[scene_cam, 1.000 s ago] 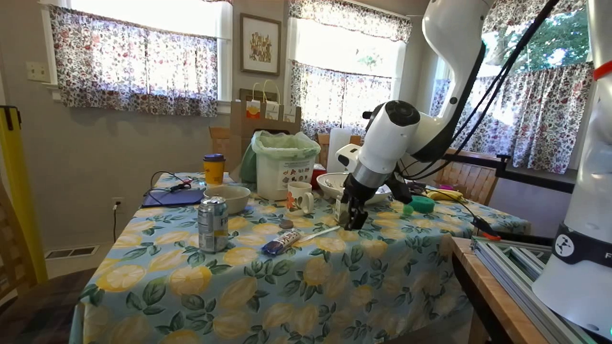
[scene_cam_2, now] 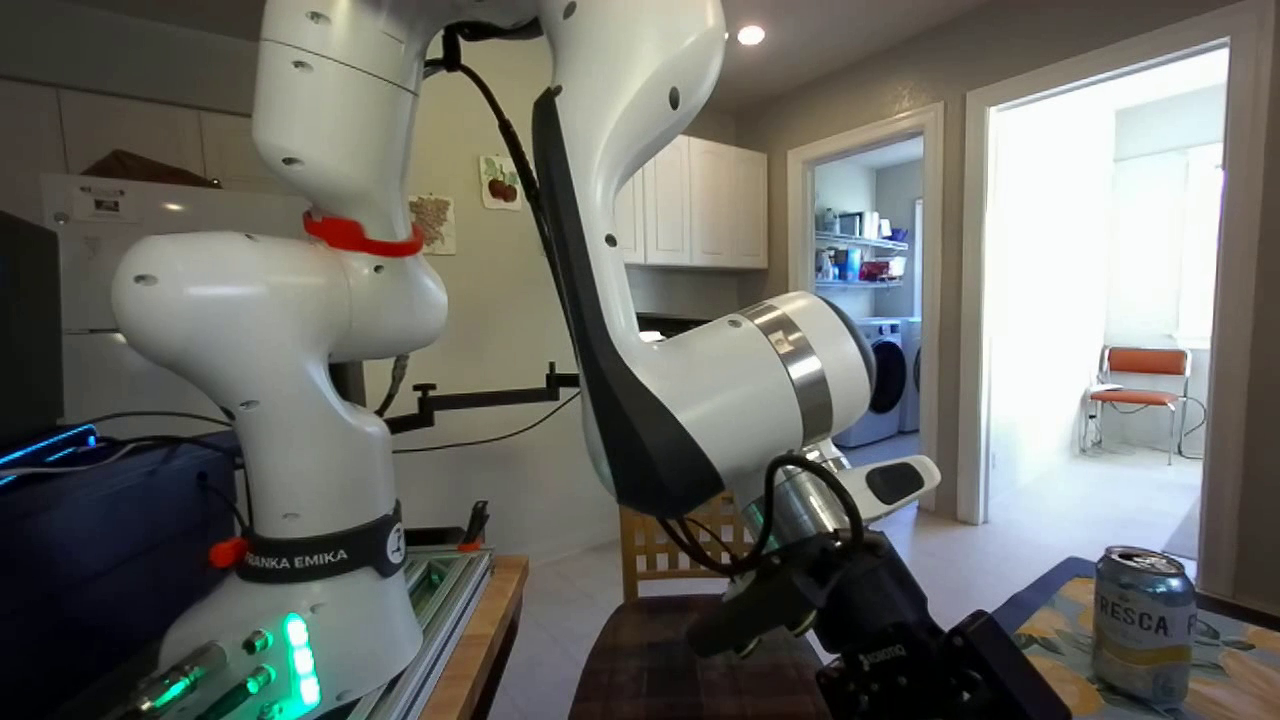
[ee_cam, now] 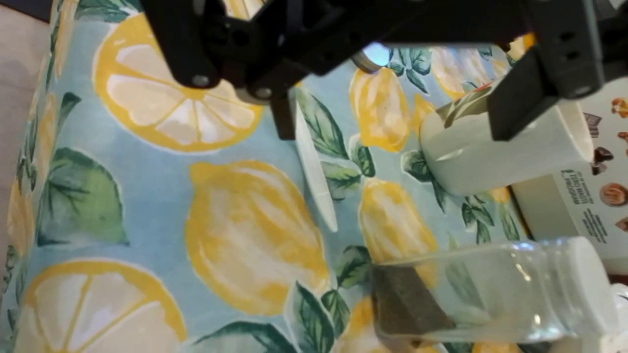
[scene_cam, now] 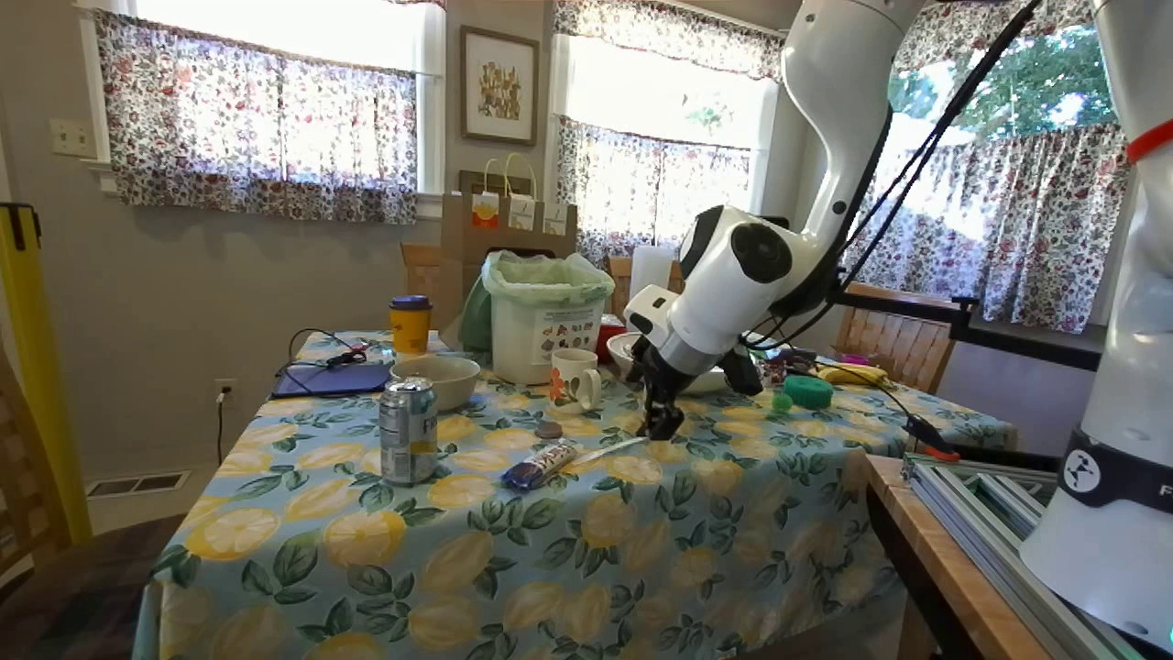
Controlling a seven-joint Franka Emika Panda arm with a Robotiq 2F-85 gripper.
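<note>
In the wrist view my gripper is open, its two dark fingers set wide apart with nothing held between them. A thin white stick-like piece (ee_cam: 318, 176) lies on the cloth by the left finger, its upper end hidden by the gripper. A white mug (ee_cam: 488, 150) lies beyond the right finger, which overlaps it in view. Below it in the picture is a clear jar with a white lid (ee_cam: 488, 294). Exterior view 1 shows the gripper (scene_cam: 662, 420) low over the table, near the far end of the white stick (scene_cam: 611, 449); a blue-and-white wrapped item (scene_cam: 540, 467) is at the other end.
A silver can (scene_cam: 408, 431), a bowl (scene_cam: 442, 381) and a yellow cup (scene_cam: 410, 326) stand to the left. Behind the mug is a lined white bin (scene_cam: 539, 330). A green round item (scene_cam: 808, 391) sits on the right. The cloth's front strip is clear.
The arm and gripper have shifted a little to the left, toward the white stick. The gripper now covers the jar that showed beside it before. The table items look unmoved.
</note>
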